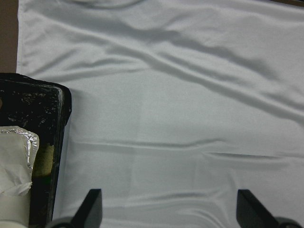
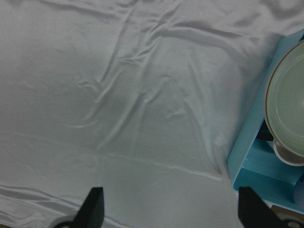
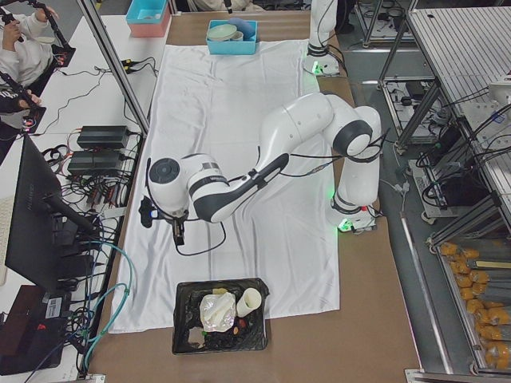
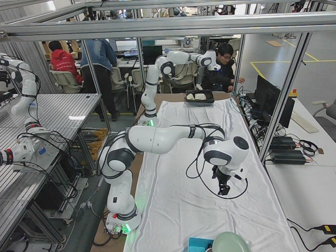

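My left gripper stands open over the white cloth (image 1: 180, 123), with its fingers wide apart and nothing between them. At its side lies the black tray (image 3: 219, 343) holding a foil-edged white package (image 1: 12, 161) and a white cylinder (image 3: 249, 302). My right gripper is also open and empty above the cloth, beside a blue bin (image 2: 251, 133) with a pale green plate (image 2: 289, 99), a white bowl (image 2: 285, 156) and a partly visible blue item (image 2: 299, 194).
A monitor (image 3: 28, 223), black boxes (image 3: 100, 159) and cables border the cloth on one side. Metal frame posts (image 4: 286, 100) stand along the edges. The cloth's middle is clear. People sit and stand beyond the table.
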